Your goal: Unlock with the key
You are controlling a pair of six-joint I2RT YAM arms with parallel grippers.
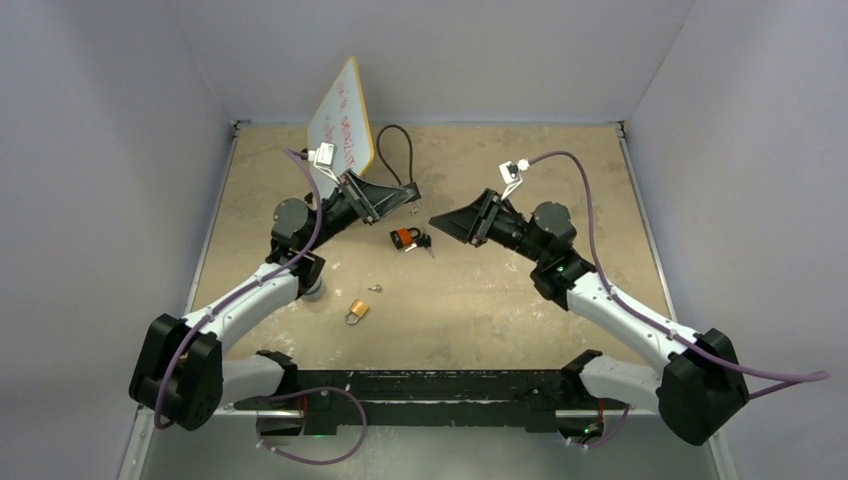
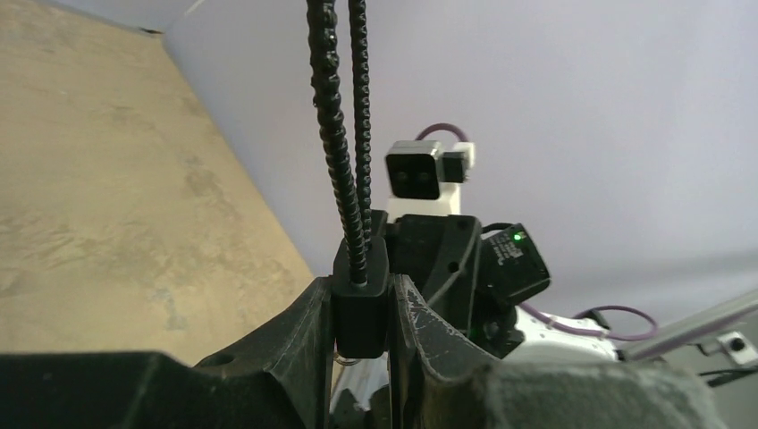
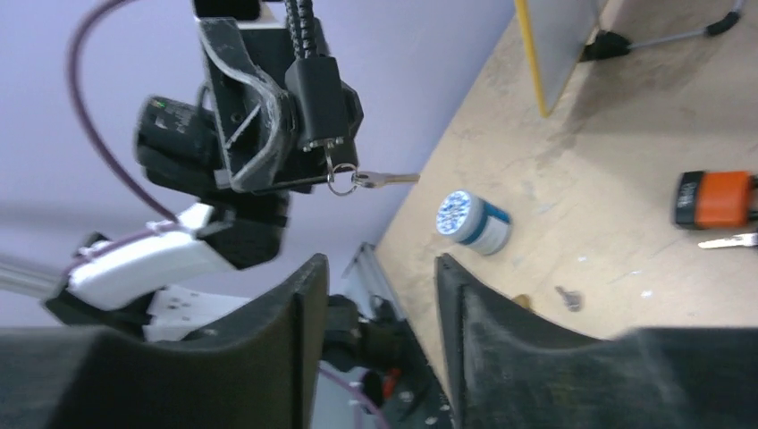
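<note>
My left gripper [image 1: 405, 193] is shut on a black cable lock [image 2: 359, 313], its braided loop rising from the black body. In the right wrist view a ring with a small key [image 3: 386, 179] hangs from that lock's underside. My right gripper [image 1: 446, 224] is raised to the right, apart from it; whether anything is between its blurred fingers I cannot tell. On the table are a brass padlock [image 1: 356, 312], a small key [image 1: 374, 288], and an orange-and-black padlock [image 1: 405, 237] with keys [image 1: 428, 243] beside it.
A white board [image 1: 340, 125] with red writing stands at the back left. A blue-labelled tub [image 3: 474, 223] sits left on the table, partly hidden in the top view by the left arm. The table's right part is clear.
</note>
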